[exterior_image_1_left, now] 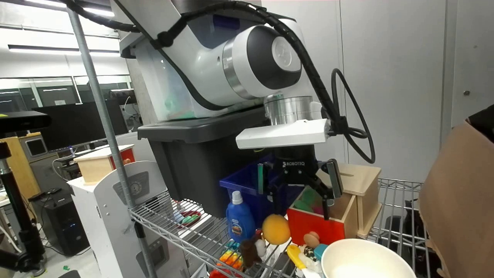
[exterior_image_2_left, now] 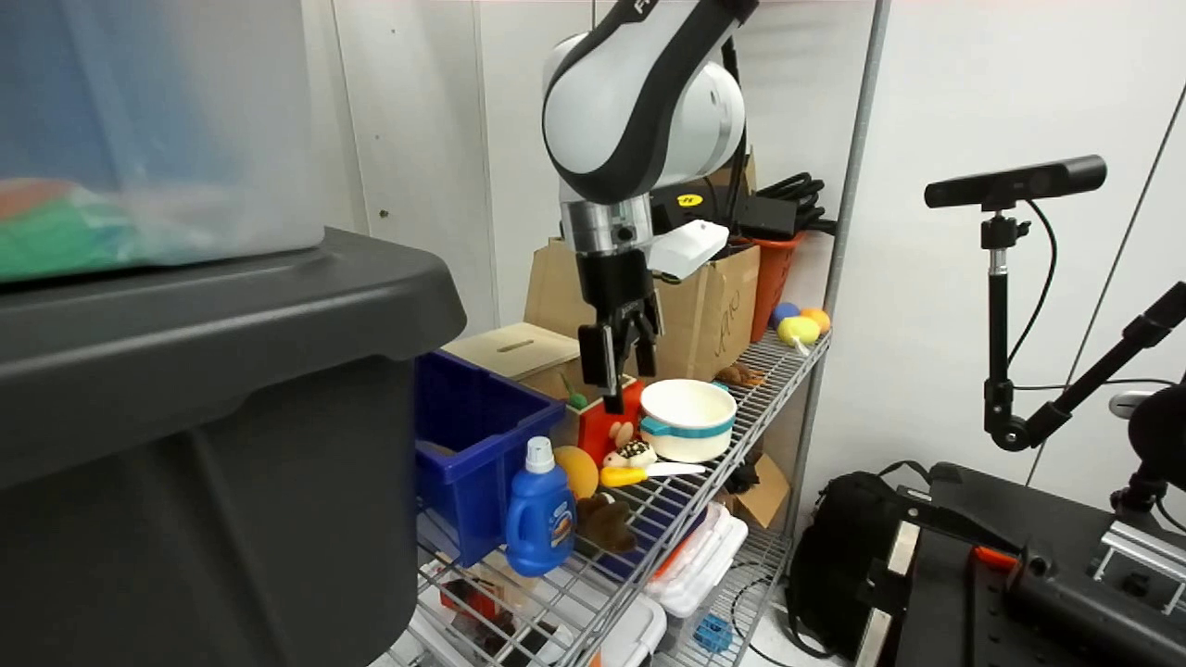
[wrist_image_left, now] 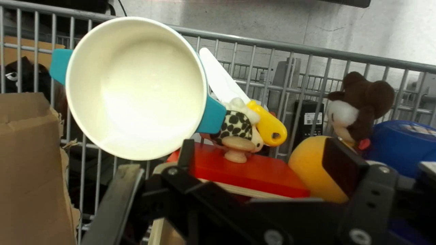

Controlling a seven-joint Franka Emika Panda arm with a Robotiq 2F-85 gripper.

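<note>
My gripper point(exterior_image_1_left: 298, 183) stands open above the pulled-out drawer of a wooden box point(exterior_image_1_left: 359, 181), its fingers wide apart and nothing held. The drawer's red front point(exterior_image_1_left: 319, 227) carries a round wooden knob point(wrist_image_left: 237, 147). Something green point(exterior_image_1_left: 305, 200) shows inside the drawer. Just in front of the drawer, a cream pot point(wrist_image_left: 137, 87) with teal handles sits on the wire shelf. Beside it are a yellow-handled knife point(wrist_image_left: 267, 124) and a spotted plush toy point(wrist_image_left: 236, 124). An orange ball point(exterior_image_1_left: 276, 229) rests by the drawer's corner. The wrist view hides most of the drawer's inside behind the gripper.
A blue bin point(exterior_image_2_left: 478, 428) and a blue detergent bottle point(exterior_image_2_left: 541, 511) stand beside the drawer, with a brown plush point(exterior_image_2_left: 606, 522) nearby. A large black tote point(exterior_image_1_left: 203, 157) and a cardboard box point(exterior_image_2_left: 712, 317) flank the area. Bare shelf wires show along the front edge.
</note>
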